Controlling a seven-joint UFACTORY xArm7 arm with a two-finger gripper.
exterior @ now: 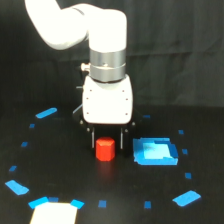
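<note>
A red block (105,150) with a hexagonal outline rests on the dark table near the middle of the camera view. My gripper (106,139) points straight down over it, its fingers (93,137) spread to the left and right of the block. The fingers look open, with a small gap seeming to show beside the block. How low the fingertips are, and whether they touch it, I cannot tell.
Right of the block lies a blue-bordered square with a pale patch (155,151). Blue tape pieces (186,198) and small blue marks are scattered on the table. A pale square (54,213) sits at the front left edge.
</note>
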